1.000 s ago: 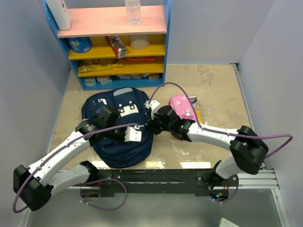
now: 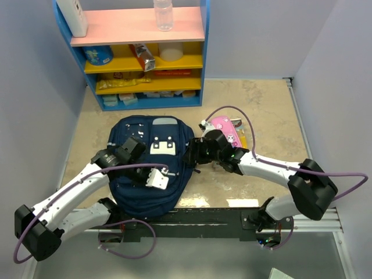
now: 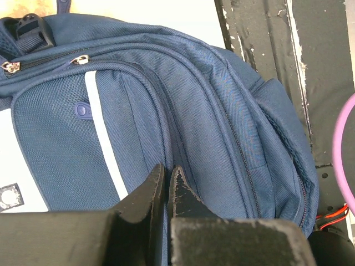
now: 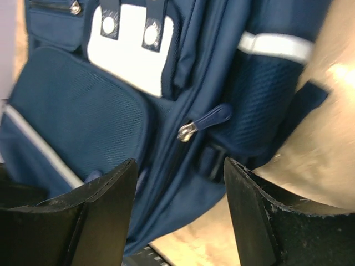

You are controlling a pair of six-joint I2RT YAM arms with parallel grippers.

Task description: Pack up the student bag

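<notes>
The navy backpack (image 2: pixel 148 192) lies flat on the table. My left gripper, over the bag's left part in the top view, is shut on its fabric beside a seam. My right gripper hovers at the bag's right edge, fingers apart with nothing clearly between them, just below a zipper pull (image 4: pixel 199 124). A pink pencil case (image 2: pixel 224 128) with other items lies right of the bag, partly behind the right arm.
A blue shelf unit (image 2: pixel 203 64) with bottles and packets stands at the back. The table (image 2: pixel 267 104) is bare at the right rear. Walls close both sides; a dark edge strip runs along the front.
The bag has shifted toward the front and slightly right. The left arm has shifted a little.
</notes>
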